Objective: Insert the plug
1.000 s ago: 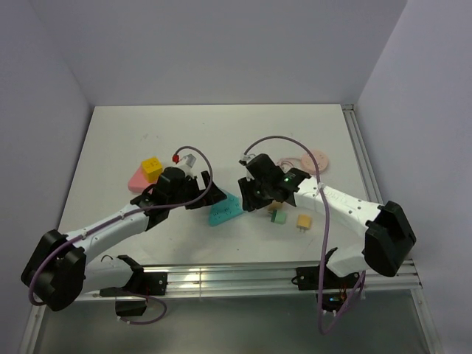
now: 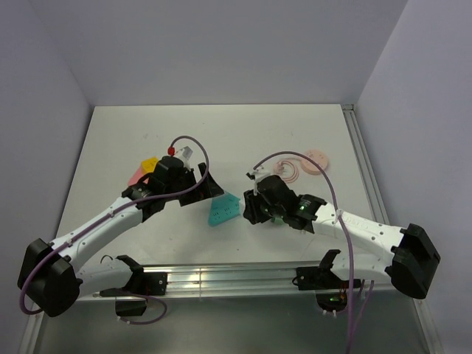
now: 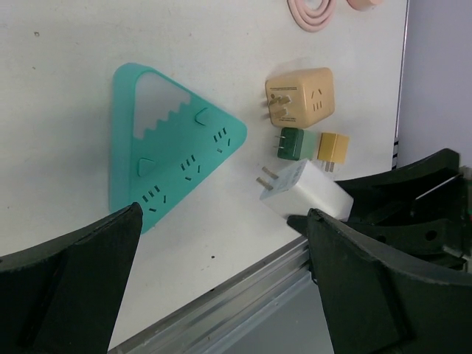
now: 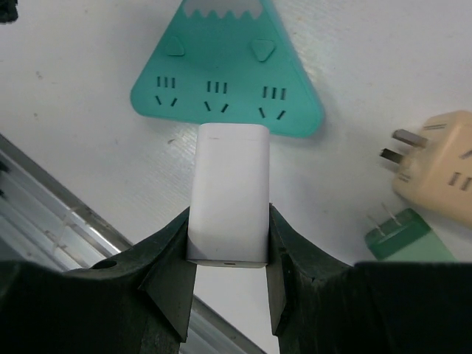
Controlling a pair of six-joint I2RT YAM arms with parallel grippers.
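Note:
A white plug [image 4: 230, 193] is pinched in my right gripper, which is shut on it. In the left wrist view the plug's two prongs point toward the teal triangular socket strip [image 3: 173, 147], and a clear gap lies between plug [image 3: 308, 190] and strip. The strip rests on the table, its row of sockets facing up, all of them empty in the right wrist view. My left gripper is open with nothing between its fingers. From the top, the left gripper [image 2: 212, 186] hangs just behind and left of the strip [image 2: 224, 209].
Beyond the white plug lie a beige adapter [image 3: 301, 97], a green plug [image 3: 295, 144] and a yellow plug [image 3: 333, 149]. A pink coiled cord with a round base [image 2: 316, 161] is at the back right. Yellow block [image 2: 149, 164] and pink piece [image 2: 136, 175] sit at left.
My right gripper has drawn back slightly toward the table's front edge and a little right, its arm swinging forward. The left gripper has risen slightly and shifted a little left.

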